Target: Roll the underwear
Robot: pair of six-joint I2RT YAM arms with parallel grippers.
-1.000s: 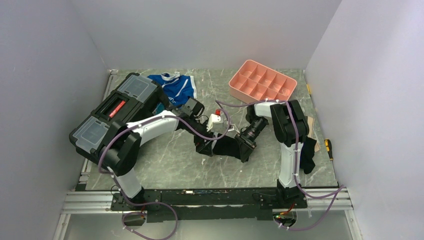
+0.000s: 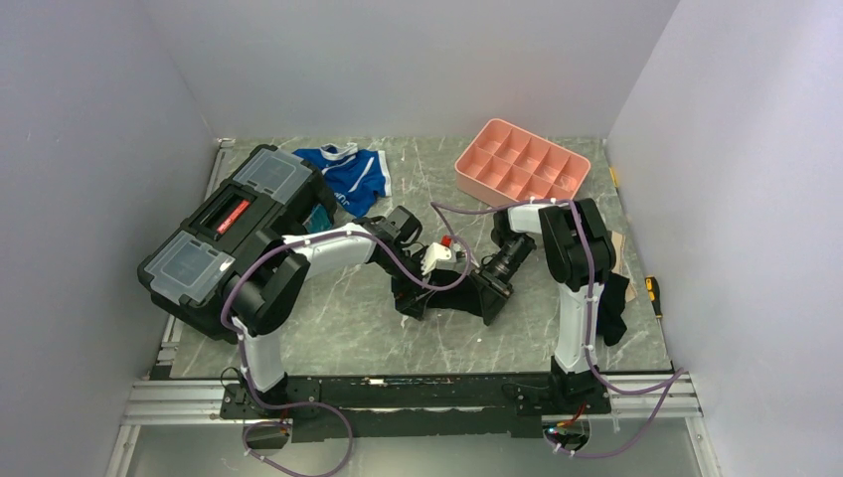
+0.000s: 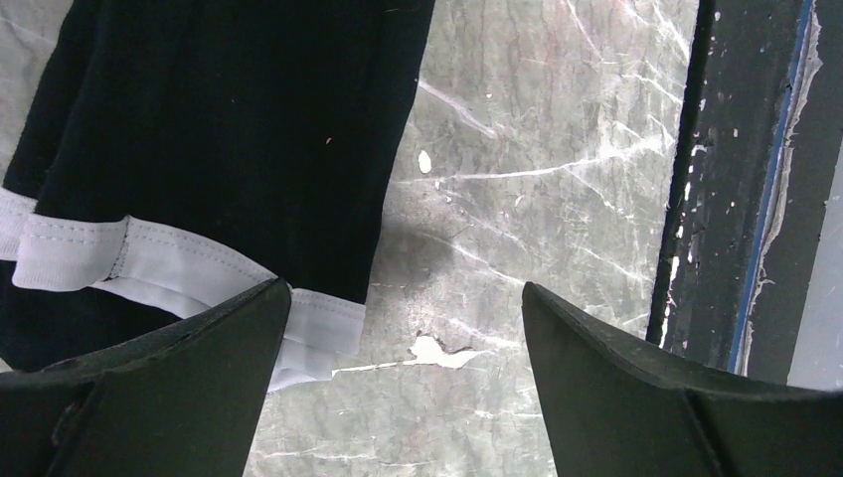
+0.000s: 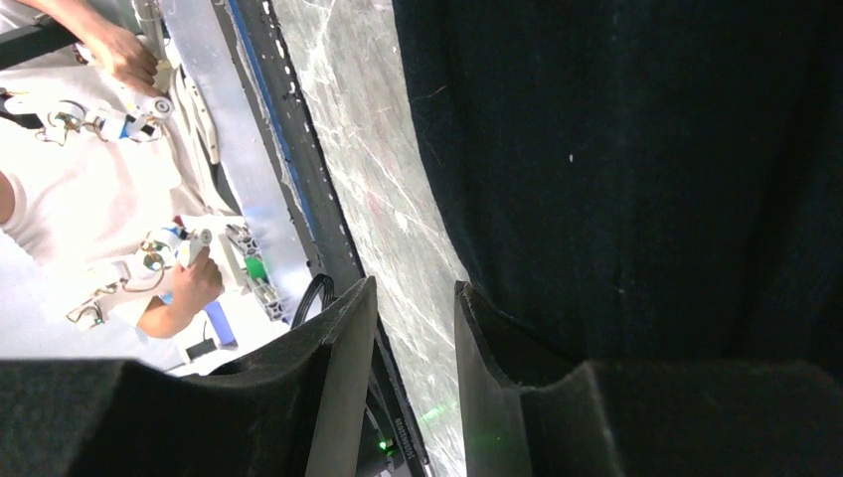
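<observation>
The black underwear (image 2: 457, 295) lies on the table between my two grippers, its shape partly covered by them in the top view. Its white-edged end (image 3: 189, 260) shows in the left wrist view, folded and uneven. My left gripper is open wide; one finger overlaps the white band, the other is over bare table. In the right wrist view, dark cloth (image 4: 616, 179) fills the right side. My right gripper stands part open at the cloth's edge, with one finger over the cloth and only table visible in the gap.
A black toolbox (image 2: 234, 224) occupies the left side, with a blue garment (image 2: 355, 179) behind it. The pink divided tray (image 2: 522, 162) stands at the back right. Another dark cloth (image 2: 611, 308) lies beyond the right arm. Bare table (image 2: 398, 348) is in front.
My left arm has shifted right and a little toward the front edge, its gripper now over the cloth's left end. The right gripper has moved very slightly, to the right and frontward.
</observation>
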